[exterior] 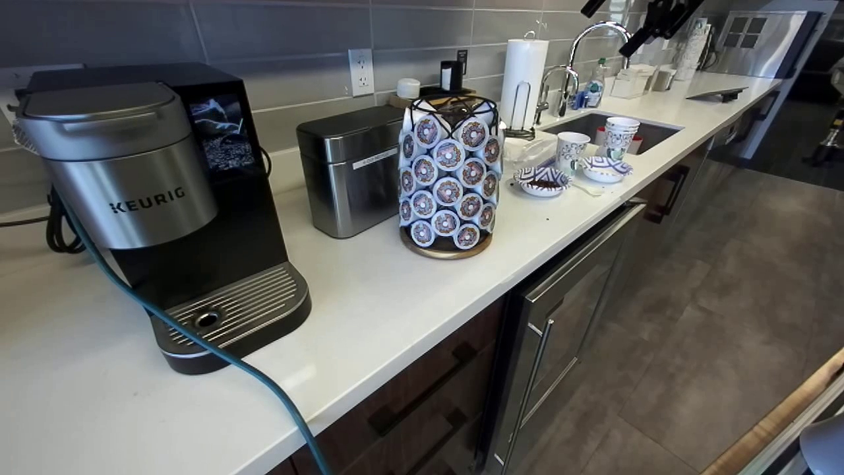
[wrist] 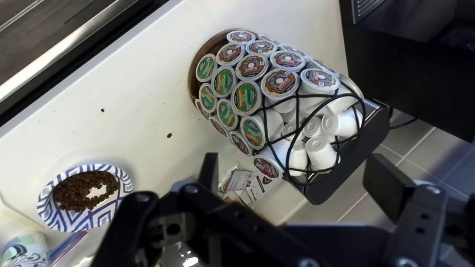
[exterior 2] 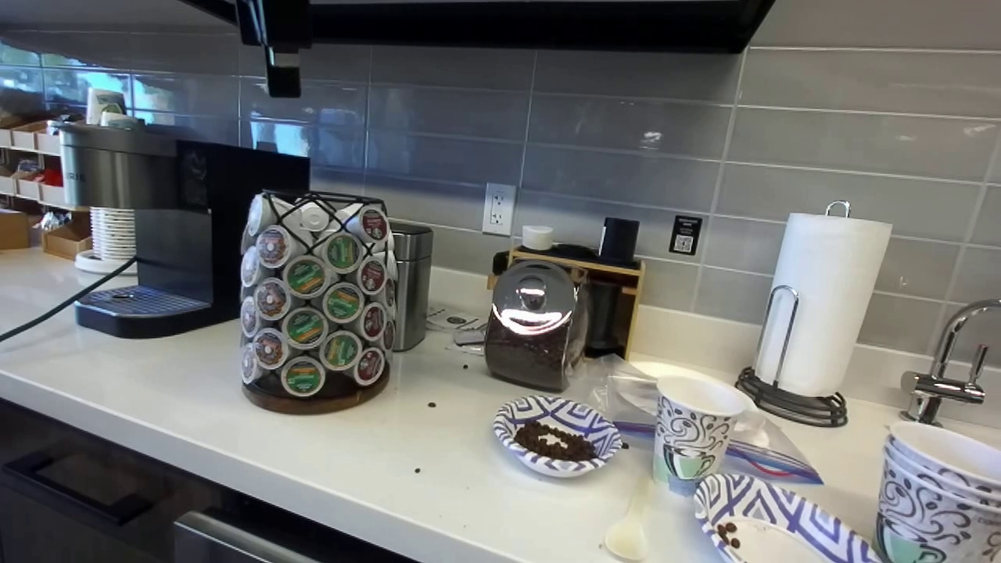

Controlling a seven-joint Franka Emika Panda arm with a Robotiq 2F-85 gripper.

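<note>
My gripper stands open in the wrist view, its two black fingers wide apart with nothing held between them. Below and beyond it, the wire carousel (wrist: 291, 142) is packed with coffee pods (wrist: 247, 98), some loose white ones inside its open top. In exterior view 1 the gripper (exterior: 609, 28) is at the top edge, high above the counter. Only a dark part of the gripper (exterior 2: 282, 80) shows in exterior view 2, above the carousel (exterior 2: 319, 399). The Keurig coffee maker (exterior: 150, 170) stands at the left, its lid down.
A steel canister (exterior: 348, 174) stands behind the carousel. A patterned bowl of coffee beans (exterior 2: 556, 464), paper cup (exterior 2: 690, 436), spoon (exterior 2: 626, 536) and bean jar (exterior 2: 530, 352) crowd the counter's right. A blue cable (exterior: 237, 360) crosses before the coffee maker. Front counter is mostly clear.
</note>
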